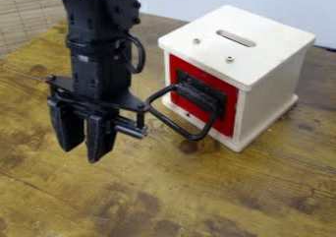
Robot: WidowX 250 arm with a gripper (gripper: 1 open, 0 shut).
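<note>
The black gripper (82,133) hangs above the wooden table on the left, its two dark fingers pointing down; how far apart they are is hard to make out. To its right stands a white box (231,46) with a slot and two screws on top. Its front has a red panel (225,125) with a dark centre piece, from which a black loop handle (197,135) sticks out toward the gripper, apparently apart from the fingers.
Bare wooden table (157,197) fills the foreground and right side. A woven mat (27,10) lies at the upper left. The box takes up the back right.
</note>
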